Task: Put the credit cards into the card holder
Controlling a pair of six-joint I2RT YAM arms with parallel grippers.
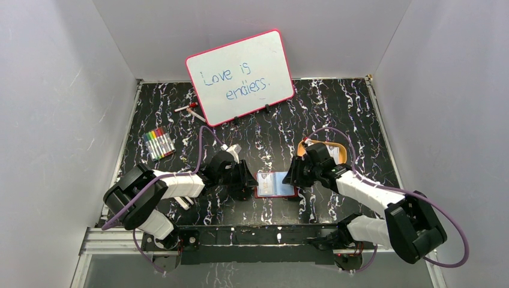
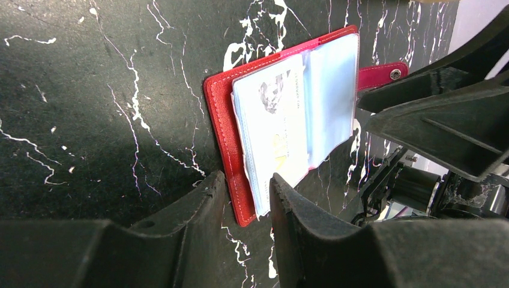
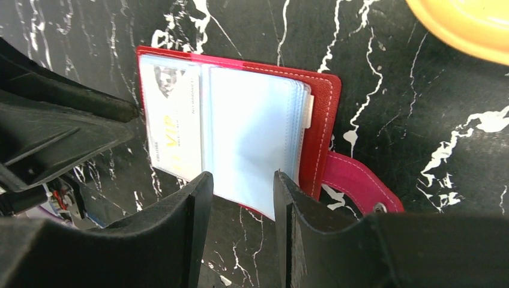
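The red card holder (image 2: 223,114) lies unfolded on the table, with clear sleeves. A white card marked VIP (image 3: 174,114) sits in its left sleeve; the right sleeve (image 3: 252,120) looks pale blue. At the holder's left edge stands my left gripper (image 1: 252,183), its fingertips a little apart; the holder's border shows in the gap, and I cannot tell whether they touch it. My right gripper is partly open, over the front of the right sleeve. A white card (image 1: 334,152) shows in the yellow-orange tray, partly hidden by the right arm.
The tray's rim (image 3: 468,36) curves just behind and right of the holder. Markers (image 1: 159,143) lie at the left, and a whiteboard (image 1: 240,78) stands at the back. The holder's red strap (image 3: 360,183) sticks out to the right. Open table lies behind the holder.
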